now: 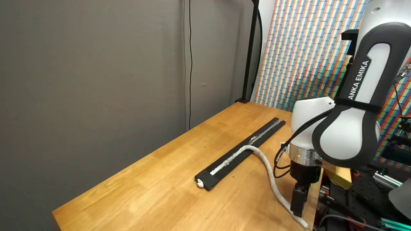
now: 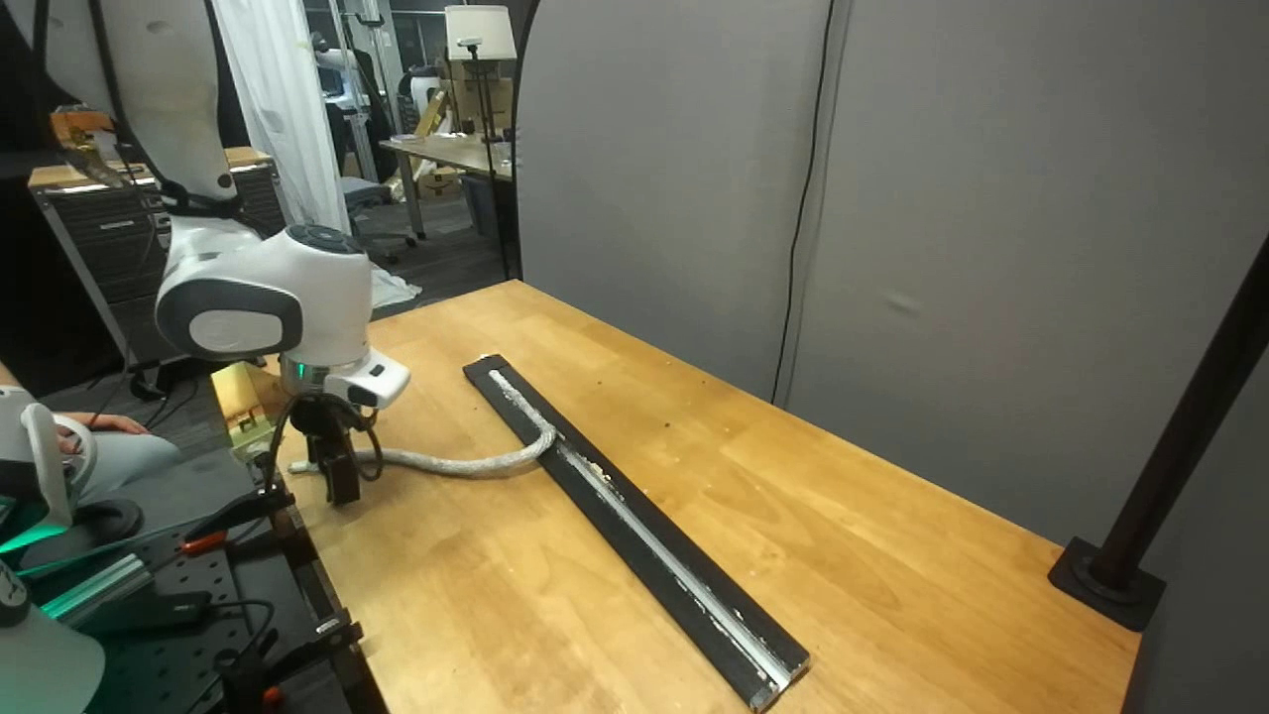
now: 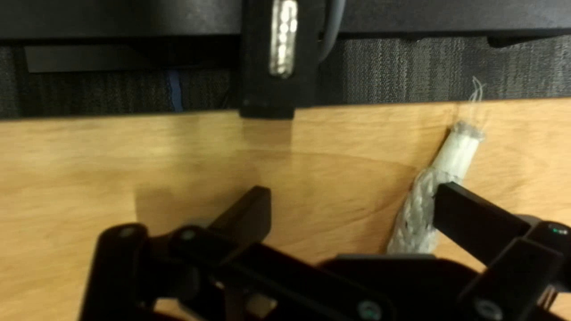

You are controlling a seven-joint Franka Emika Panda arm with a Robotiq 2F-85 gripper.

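Note:
A grey-white braided rope [image 1: 271, 177] is laid partly in the groove of a long black channel bar [image 1: 239, 158] on the table. Its loose part curves out to the table's near edge. In the wrist view the frayed rope end [image 3: 457, 152] lies close to that edge. My gripper is open and low over the wood, near this end. The rope appears between the fingers, close against the right finger [image 3: 471, 219]; whether they touch I cannot tell. In exterior view 2 my gripper [image 2: 339, 482] stands in front of the rope's end, partly hiding it.
A black post [image 2: 1130, 524] rises from the far table corner. Below the near edge sits a black perforated platform [image 2: 190, 619] with clamps [image 2: 303, 643]. A grey partition [image 1: 96, 96] borders the back. Plenty of bare wood lies around the bar.

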